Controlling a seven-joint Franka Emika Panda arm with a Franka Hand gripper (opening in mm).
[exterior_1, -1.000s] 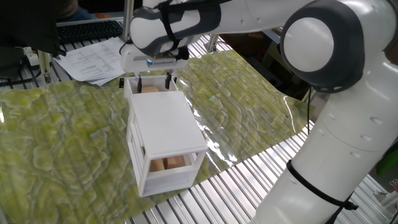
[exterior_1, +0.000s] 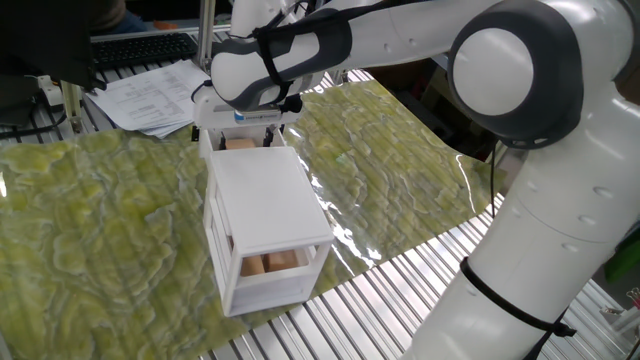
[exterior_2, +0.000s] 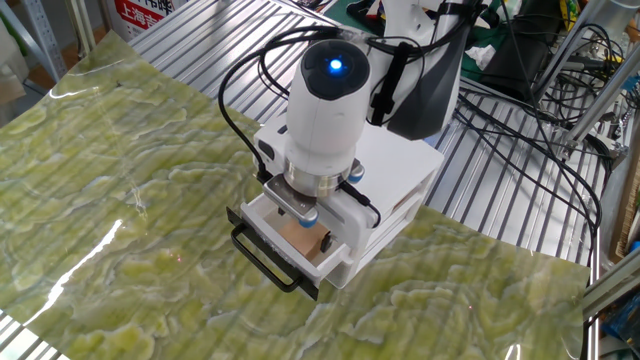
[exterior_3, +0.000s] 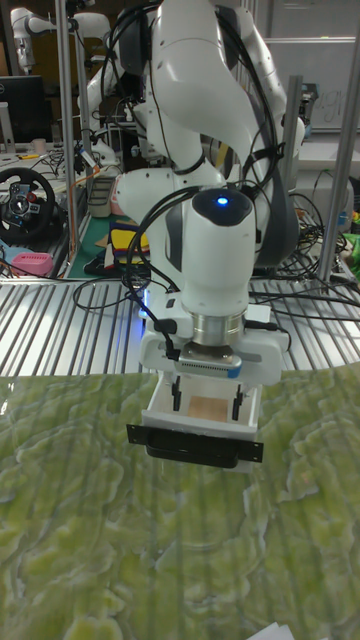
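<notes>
A white cabinet (exterior_1: 268, 200) stands on the green marbled sheet with its drawer (exterior_3: 247, 411) pulled out. The drawer front carries a black handle (exterior_2: 262, 262). Inside lies a light-brown block (exterior_3: 209, 407), also visible from above in the second exterior view. My gripper (exterior_3: 208, 401) points down into the drawer, its fingers wide apart. One dark finger (exterior_3: 178, 395) is on each side of the block, with visible gaps between. In the first exterior view the cabinet top partly covers the drawer and block (exterior_1: 241, 144).
More brown pieces (exterior_1: 272, 261) show through the cabinet's open rear. Papers (exterior_1: 150, 97) and a keyboard (exterior_1: 145, 49) lie beyond the sheet. The green sheet (exterior_2: 120, 230) is bare around the drawer front.
My gripper has come down lower over the drawer, and its fingers are now deeper inside. The cabinet, drawer and block have stayed in place.
</notes>
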